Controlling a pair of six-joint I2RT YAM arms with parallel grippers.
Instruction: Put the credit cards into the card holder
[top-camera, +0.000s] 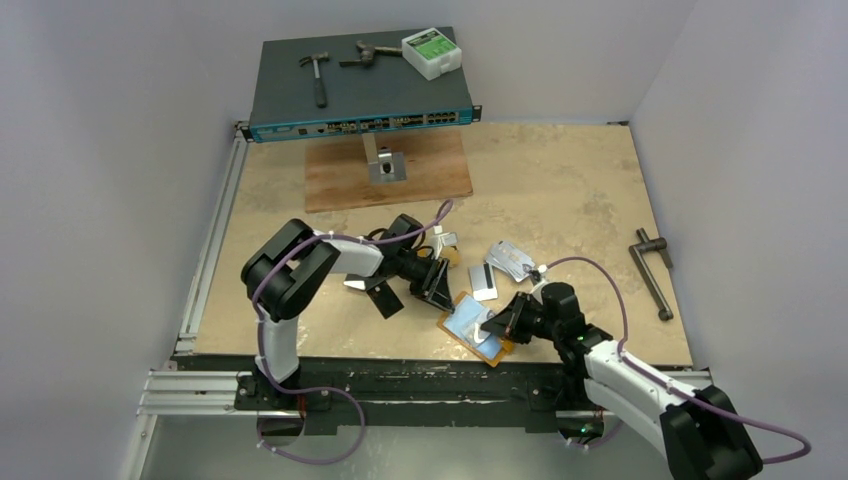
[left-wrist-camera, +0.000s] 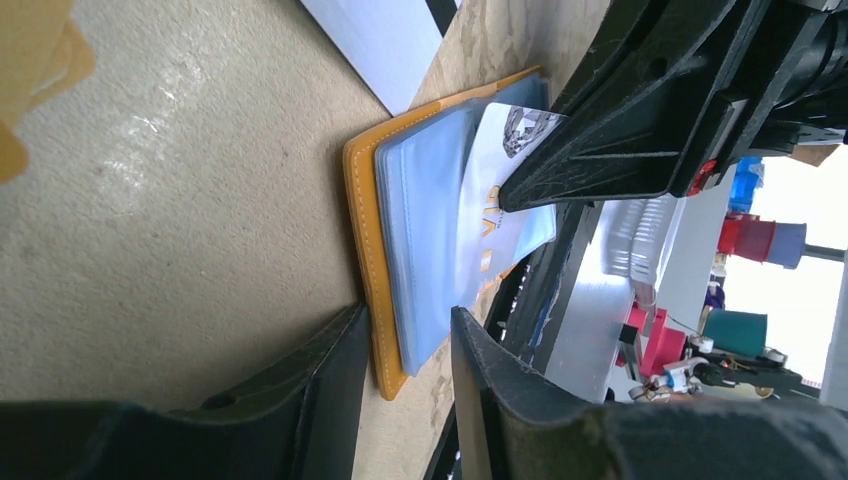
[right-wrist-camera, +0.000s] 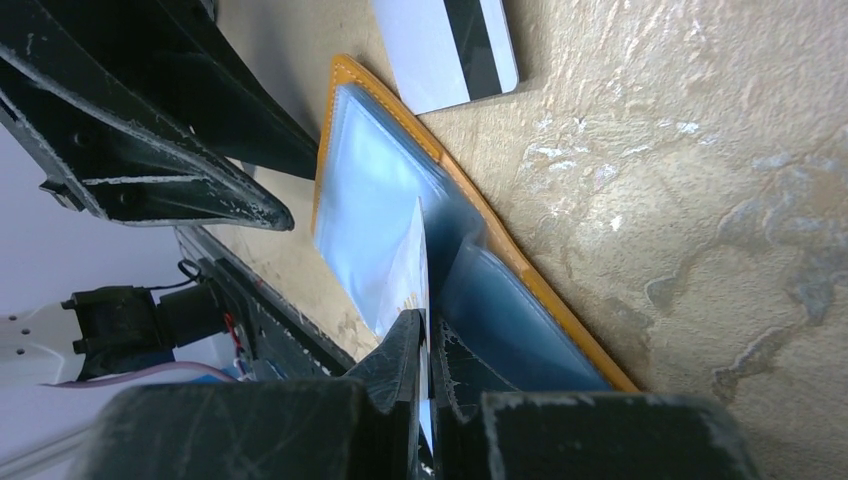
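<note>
The tan-edged card holder (top-camera: 459, 322) with pale blue pockets lies near the table's front edge. My left gripper is part open at its left end, a fingertip on either side of the holder's corner; whether the pads touch it I cannot tell. A white card (left-wrist-camera: 480, 215) stands tilted over the pockets. My right gripper is shut on that thin card (right-wrist-camera: 410, 268), whose lower edge is against the blue pocket; how deep it sits is hidden. A silver card with a black stripe (top-camera: 482, 281) lies flat just behind the holder.
Behind the striped card is a clear packet (top-camera: 511, 260). A black card-like piece (top-camera: 384, 299) lies by the left arm, and a yellow item (top-camera: 453, 256) sits partly behind that gripper. The table's right side is mostly free.
</note>
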